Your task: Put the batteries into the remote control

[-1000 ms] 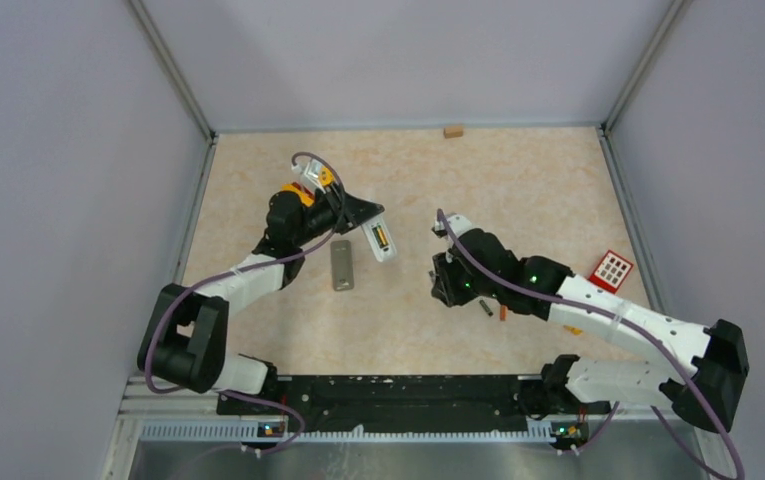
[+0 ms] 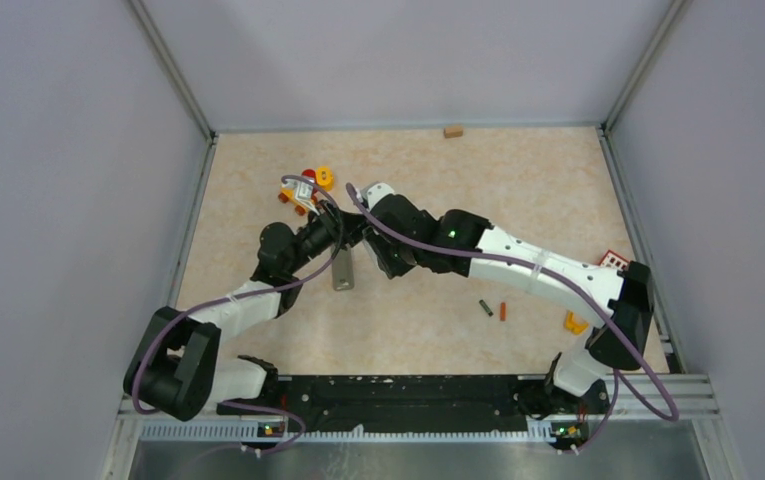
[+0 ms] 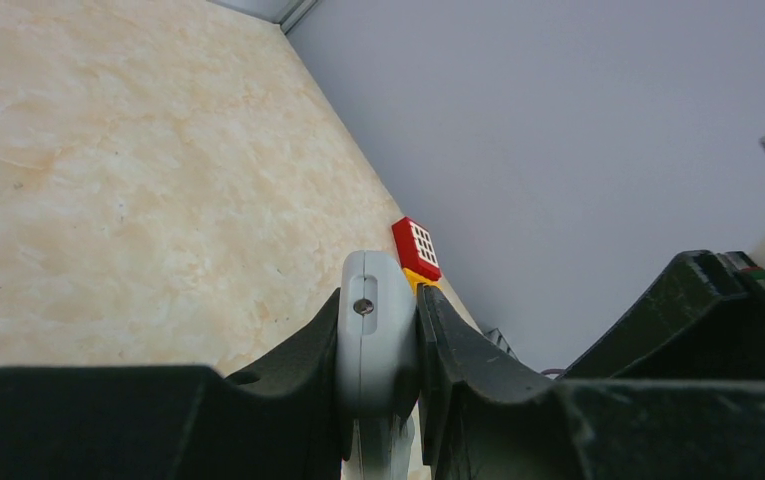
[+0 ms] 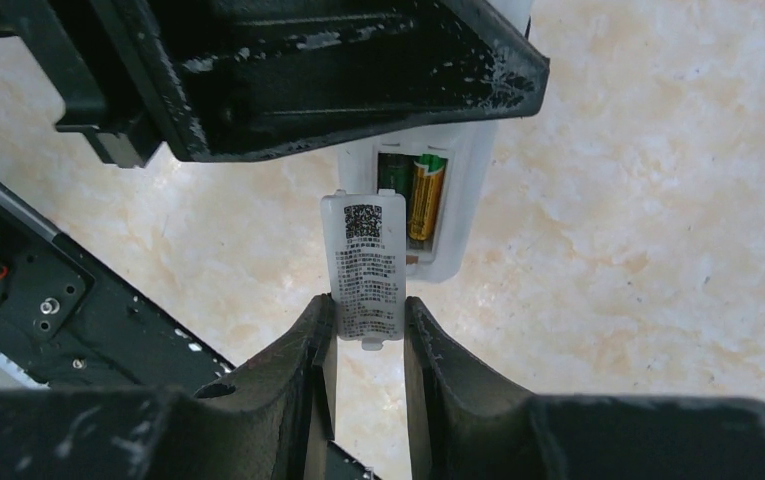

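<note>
The white remote (image 4: 453,235) has its battery compartment open, showing a green battery (image 4: 394,174) and an orange battery (image 4: 427,196) in the right wrist view. My left gripper is shut on the remote, seen end-on in its wrist view. My right gripper is shut on the white battery cover (image 4: 364,260), held upright in that view over the lower part of the compartment, partly hiding it; whether it touches cannot be told. From the top, both grippers meet near the middle and largely hide the remote.
A grey plate (image 2: 343,275) lies below the left arm. Loose small green (image 2: 486,307) and orange (image 2: 503,311) pieces lie front right. A red-and-white toy (image 2: 613,259), yellow toys (image 2: 323,177) and a wooden block (image 2: 453,131) sit around the edges. The middle back is clear.
My right arm has moved left and up to the remote, now covering it in the top view. My left arm has shifted slightly toward the front.
</note>
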